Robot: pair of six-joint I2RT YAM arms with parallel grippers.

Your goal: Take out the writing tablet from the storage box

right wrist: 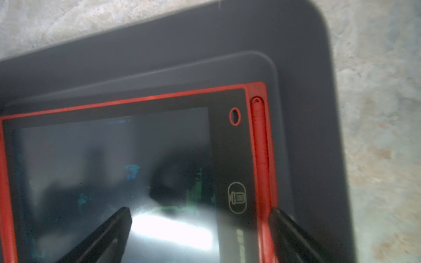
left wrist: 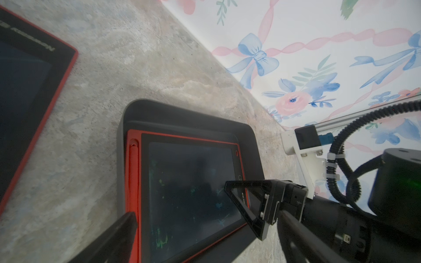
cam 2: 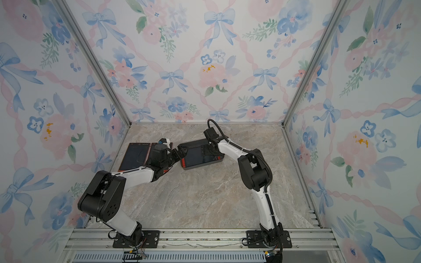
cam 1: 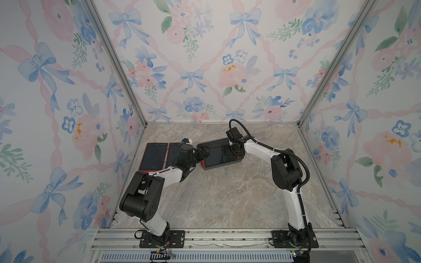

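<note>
A dark writing tablet (right wrist: 175, 131) with a red frame and a red stylus lies flat inside the grey storage box (right wrist: 302, 87). The left wrist view also shows the tablet (left wrist: 188, 188) within the box's raised walls. Over the right part of the tablet, my right gripper points down, open, its blurred fingers (right wrist: 282, 232) apart with nothing gripped; one appears over the stylus edge. My left gripper, also open and empty, is above the box's left side. Whether any fingertip touches the tablet, I cannot tell.
Two more dark tablets lie left of the box; the outer tablet (cam 1: 153, 157) is clear of my left arm, which partly covers the inner tablet (cam 1: 173, 152). The marbled table (cam 1: 228, 197) is free in front. A patterned wall (cam 1: 210, 65) stands behind.
</note>
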